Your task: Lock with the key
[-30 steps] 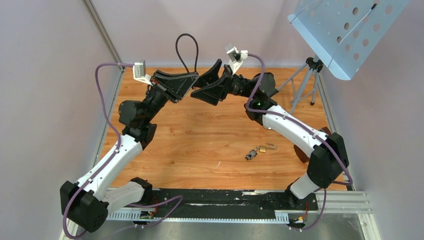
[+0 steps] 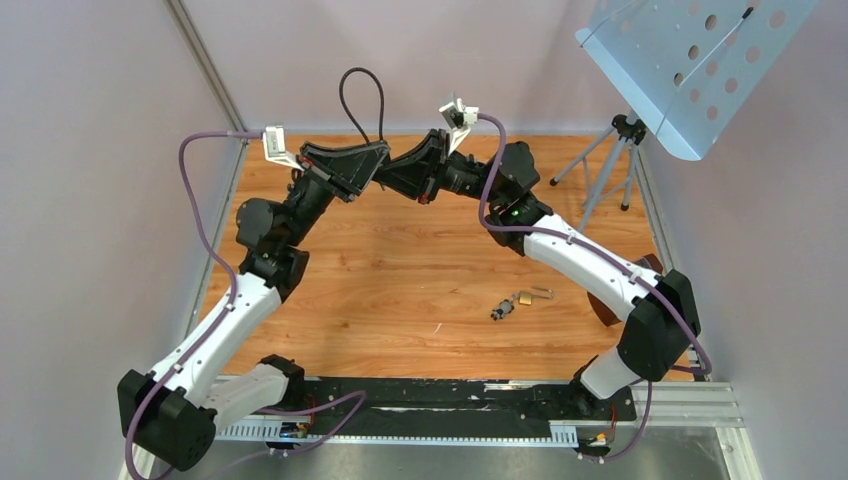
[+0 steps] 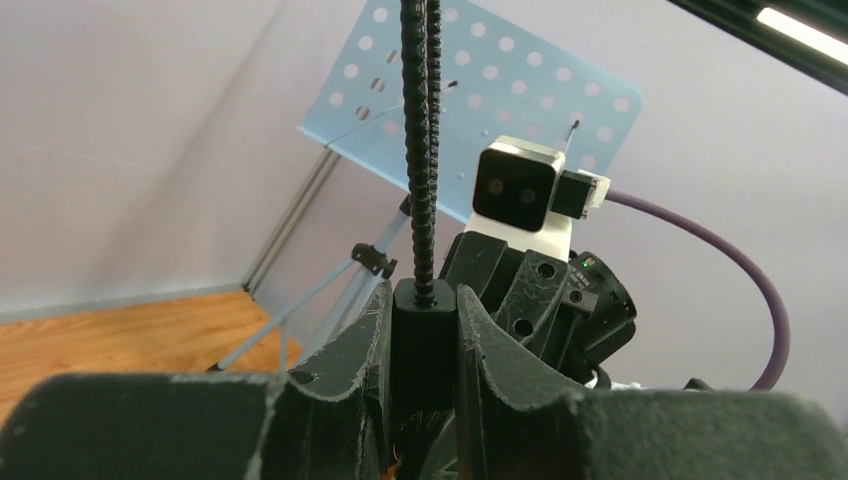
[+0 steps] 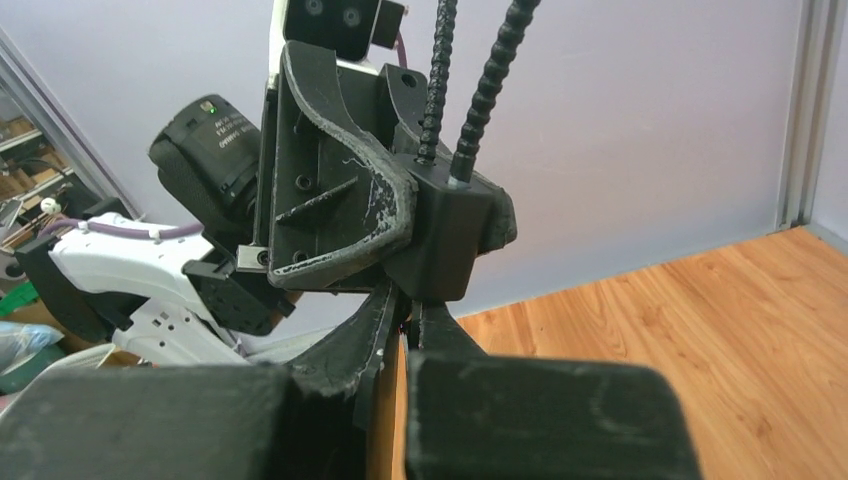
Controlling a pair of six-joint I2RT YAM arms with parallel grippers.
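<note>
A black cable lock, with its cable loop (image 2: pixel 362 85) standing upright over the middle of the table, has a dark block-shaped body (image 3: pixel 424 345). My left gripper (image 2: pixel 366 174) is shut on that body, one finger against each side. From the right, my right gripper (image 2: pixel 384 177) reaches in just under the lock body (image 4: pixel 442 240). Its fingers are together. A small brassy glint shows at their tips below the lock. No key can be made out clearly; the tips hide that spot.
On the table's right side lie a small brass padlock (image 2: pixel 525 299) and a grey piece (image 2: pixel 503 310). A tripod (image 2: pixel 607 170) stands at the back right, near a light blue perforated panel (image 2: pixel 700 70). Much of the wooden table (image 2: pixel 400 300) is clear.
The right gripper has gone from open to shut, its tips meeting beneath the lock. Both the left gripper and the cable loop have shifted slightly left.
</note>
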